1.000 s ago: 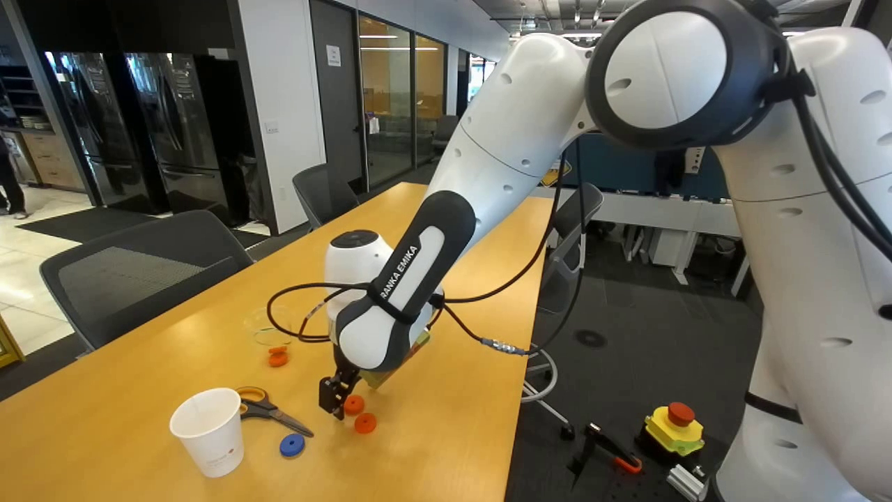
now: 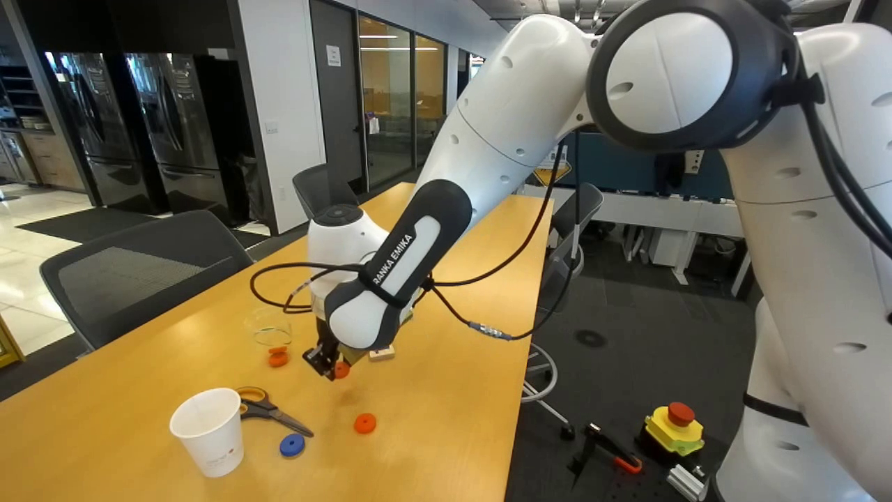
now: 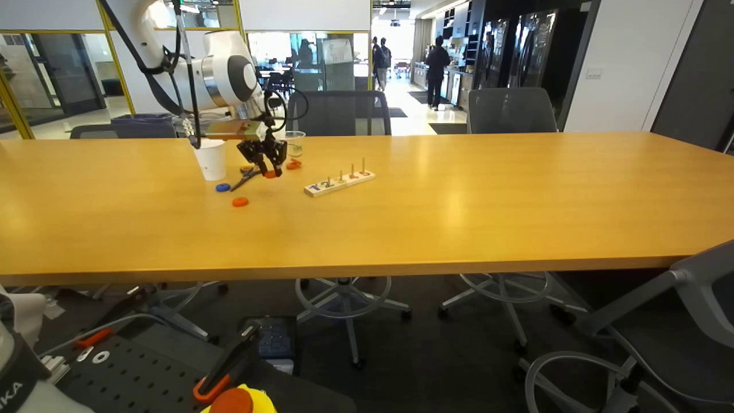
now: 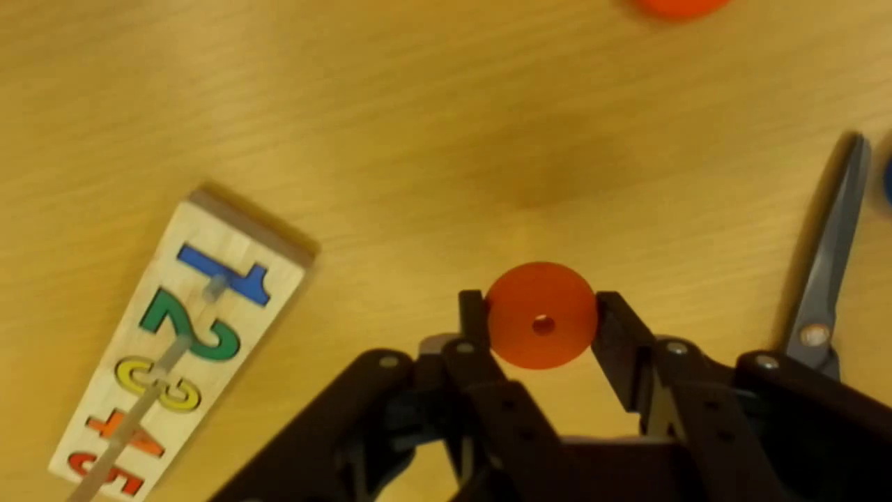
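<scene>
My gripper is shut on an orange disc (image 4: 535, 343) with a small centre hole, pinched at its left and right edges. In exterior view 2 the gripper (image 3: 270, 169) holds that disc a little above the table. To its left in the wrist view lies a wooden peg board (image 4: 251, 226) with painted numbers 1 to 5 and thin pegs; no rings show on it. A second orange disc (image 2: 364, 423) lies flat on the table, and a blue disc (image 2: 292, 445) sits near the scissors. Further orange pieces (image 2: 277, 357) lie by a clear cup.
Closed scissors (image 2: 272, 410) lie beside a white paper cup (image 2: 209, 431). The clear cup (image 2: 269, 328) stands further back. In exterior view 2, the table (image 3: 516, 199) is bare to the right of the peg board.
My gripper has risen and moved away from the loose orange disc, further back along the table, carrying its own disc. The objects on the table have not visibly moved.
</scene>
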